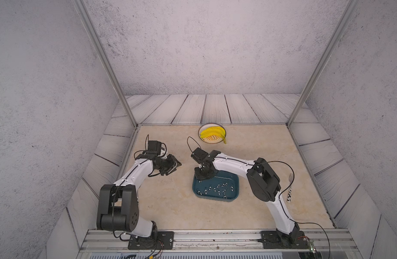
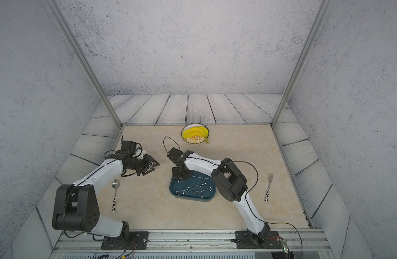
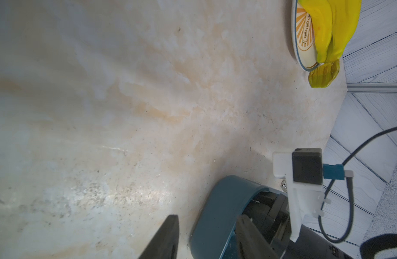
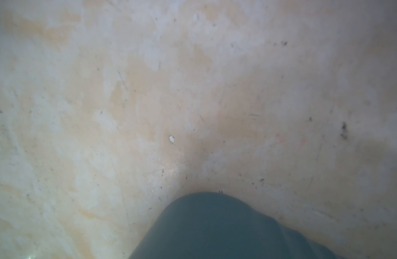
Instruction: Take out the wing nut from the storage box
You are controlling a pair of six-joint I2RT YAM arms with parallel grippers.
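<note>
The teal storage box [image 1: 215, 194] holds several small shiny metal pieces in both top views; which are wing nuts is too small to tell. My right gripper [image 1: 199, 173] is over the box's upper-left corner, and whether it is open or shut is hidden; the right wrist view shows the box's rounded teal edge [image 4: 207, 224] and bare table. My left gripper [image 1: 174, 166] hovers left of the box over the table. In the left wrist view its two fingertips [image 3: 166, 233] stand apart with nothing between them, near the box's wall [image 3: 217, 207].
A plate with bananas [image 1: 213, 133] sits at the back middle. A fork [image 2: 268, 185] lies at the right, a spoon [image 2: 114, 194] at the left. The table's front and back left are mostly clear.
</note>
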